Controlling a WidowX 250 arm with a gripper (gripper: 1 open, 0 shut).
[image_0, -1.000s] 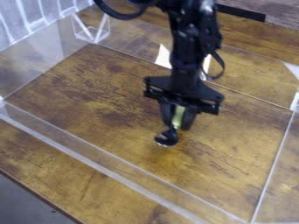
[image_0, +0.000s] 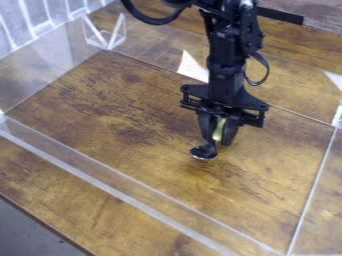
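My black gripper (image_0: 219, 128) hangs over the right half of the wooden tray floor, shut on a small pale yellow-green object (image_0: 218, 130) that shows between its fingers. A dark spoon-like head (image_0: 205, 152) with a shiny edge sits just below and to the left of the fingers, low over the wood. Whether it is part of the held object, and whether it touches the floor, I cannot tell.
Clear plastic walls (image_0: 120, 190) bound the wooden surface (image_0: 100, 120) at left, front and right. A white triangular piece (image_0: 191, 66) lies behind the arm. The left and front parts of the floor are clear.
The gripper moved slightly right and a little up since about a second ago. The dark head below it moved with it, up and right.
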